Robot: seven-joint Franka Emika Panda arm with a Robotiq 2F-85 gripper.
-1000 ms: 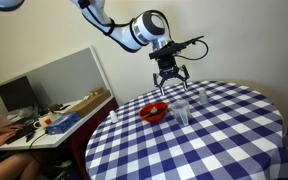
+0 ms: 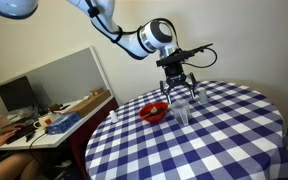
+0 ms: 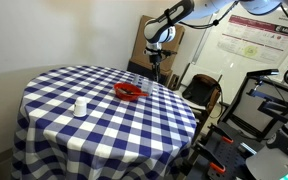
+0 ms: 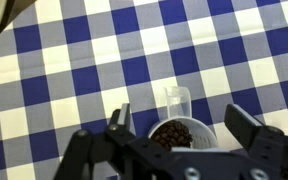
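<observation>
My gripper [image 2: 178, 88] is open and hangs over the table with nothing between its fingers. Below it stands a clear cup [image 2: 182, 115], upright on the checkered cloth. In the wrist view, the round white-rimmed cup of dark brown beans [image 4: 172, 131] lies between and beneath the spread fingers. A small clear spout or handle [image 4: 178, 101] sticks out from its far side. The lower part of the cup is hidden behind the gripper body.
A red bowl [image 2: 153, 112] with something inside sits left of the cup. Another pale, clear vessel [image 2: 203, 99] stands behind to the right. A white cup [image 3: 81, 107] is by the table's other side. The front of the checkered tablecloth [image 2: 144, 150] is clear.
Over the last second my gripper has come down and shifted slightly right, nearer to the clear cup. The objects on the table have stayed in place.
</observation>
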